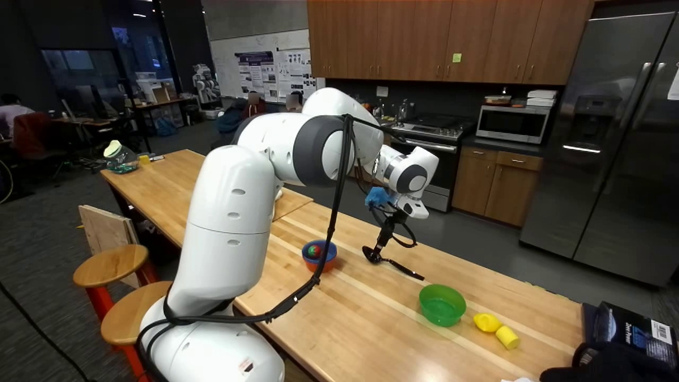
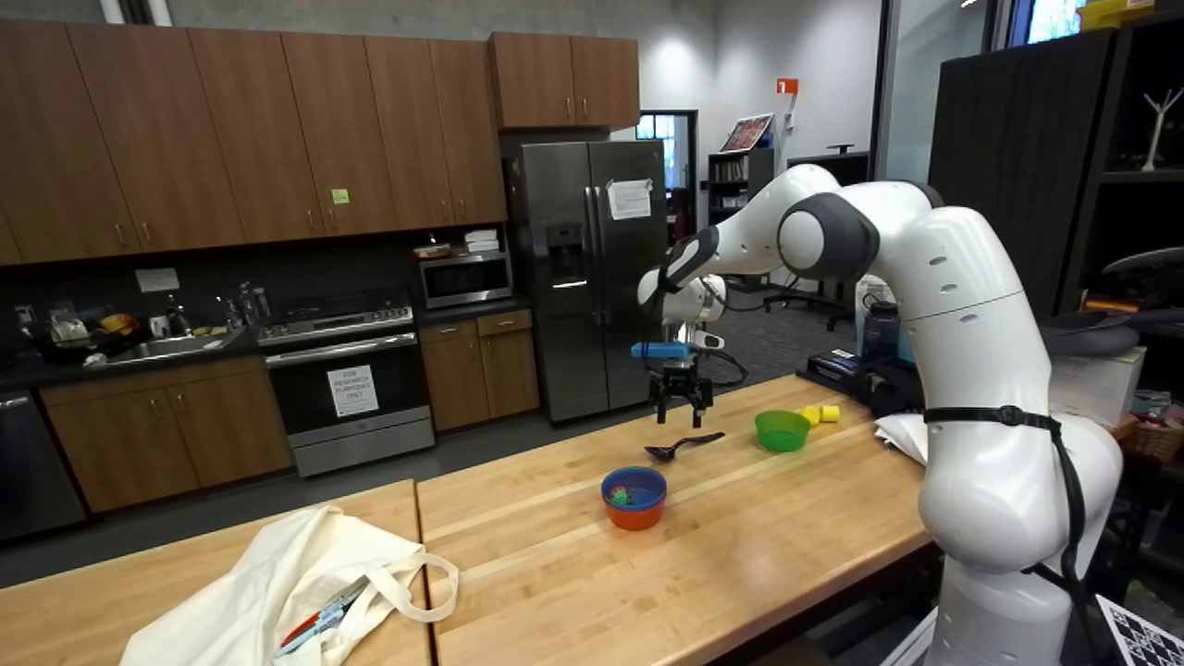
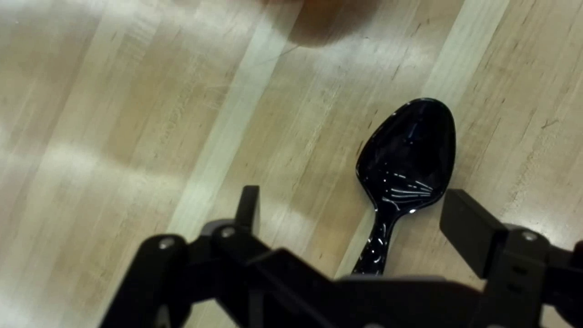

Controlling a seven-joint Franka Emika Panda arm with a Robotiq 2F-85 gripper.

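A black spoon lies on the wooden table; in the wrist view its bowl points away and its handle runs back beneath the gripper. My gripper is open above it, the fingers spread on either side of the handle, closer to it on the right. In exterior view 2 the gripper hangs fingertips down, just above the spoon. Exterior view 1 has the gripper by the bowl end of the spoon. The body of the gripper hides most of the handle in the wrist view.
A blue bowl nested in an orange bowl holds a red and green item. Beyond the spoon's handle sit a green bowl, a yellow lemon and a yellow cylinder. A cloth bag lies on the adjoining table.
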